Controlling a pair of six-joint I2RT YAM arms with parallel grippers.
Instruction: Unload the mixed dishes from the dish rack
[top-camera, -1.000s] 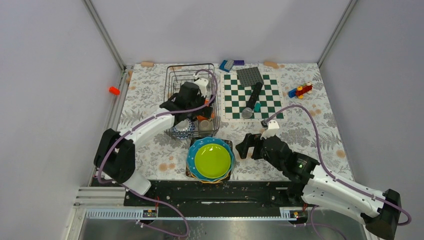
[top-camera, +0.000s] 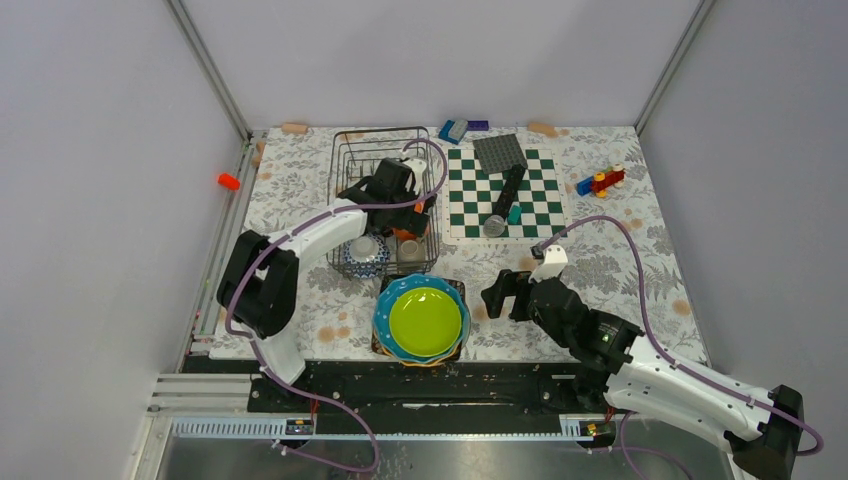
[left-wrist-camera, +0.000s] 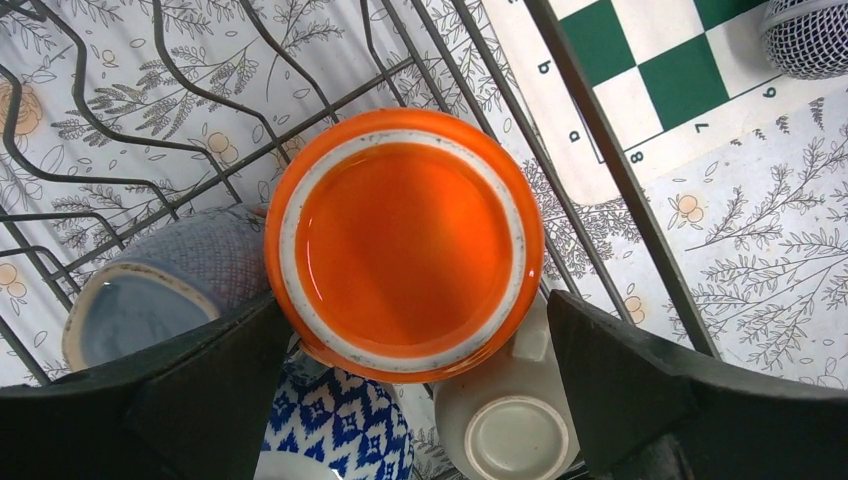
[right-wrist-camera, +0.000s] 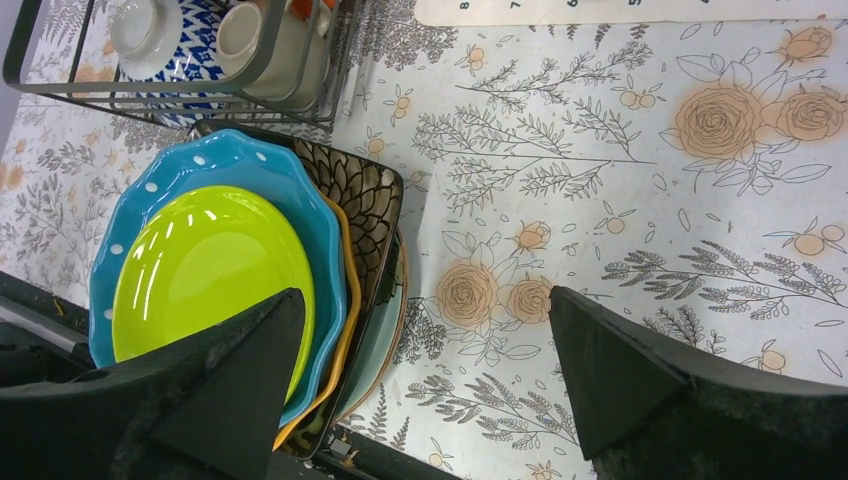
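In the dish rack (top-camera: 340, 150), my left gripper is open over an upside-down orange bowl (left-wrist-camera: 405, 250), its fingertips near the bowl's sides; whether they touch is unclear. A grey-blue mug (left-wrist-camera: 150, 320), a beige cup (left-wrist-camera: 500, 400) and blue-patterned ware (left-wrist-camera: 335, 420) lie around it. Below the rack, a green plate (top-camera: 425, 320) tops a stack with a blue scalloped plate (top-camera: 385, 320), yellow and other dishes. My right gripper stands open to the stack's right, nothing between its fingers.
A checkerboard (top-camera: 467, 210) with a dark microphone-like object (top-camera: 508, 190) lies right of the rack. Toy bricks (top-camera: 610, 178) sit at the far right. The table between the stack and right edge is largely clear, apart from my right arm.
My left arm has moved slightly right over the rack, with its elbow swinging right. My right arm has shifted a little to the right.
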